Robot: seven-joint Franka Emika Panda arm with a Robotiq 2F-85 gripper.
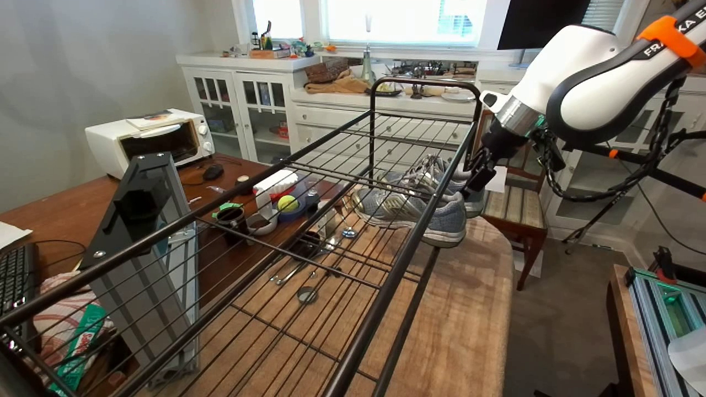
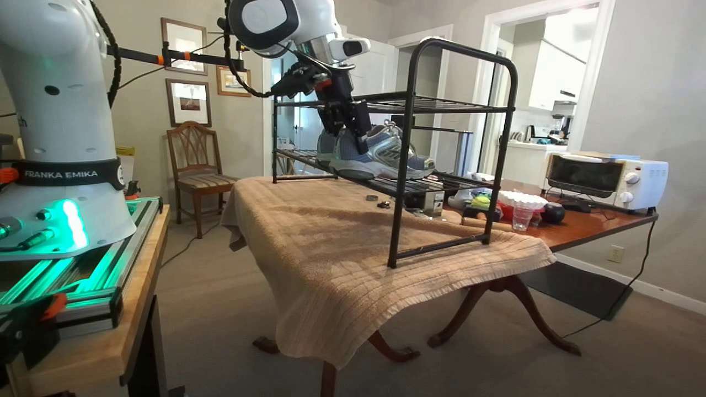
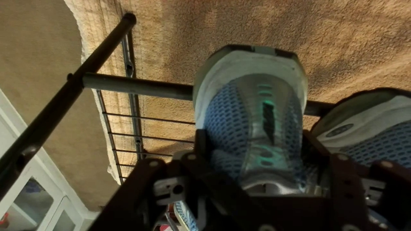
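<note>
A pair of grey-blue running shoes sits on the lower tier of the black wire rack (image 1: 390, 278), heels toward the robot. My gripper is shut on the heel of the shoe (image 3: 266, 111) closer to the rack's end, a finger along each side. In exterior view 2 this held shoe (image 2: 380, 155) is the nearer one, its sole at shelf level; I cannot tell whether any weight is off the shelf. Beside it, the other shoe (image 3: 377, 134) lies close against my right-hand finger in the wrist view. The gripped part of the heel is partly hidden by the fingers.
The rack's upper tier (image 2: 450, 105) runs just beyond and above the gripper, with an end post (image 2: 401, 172) close by. A tan towel (image 2: 298, 245) covers the table below. Small items, including a tennis ball (image 1: 288, 203), stand behind the rack.
</note>
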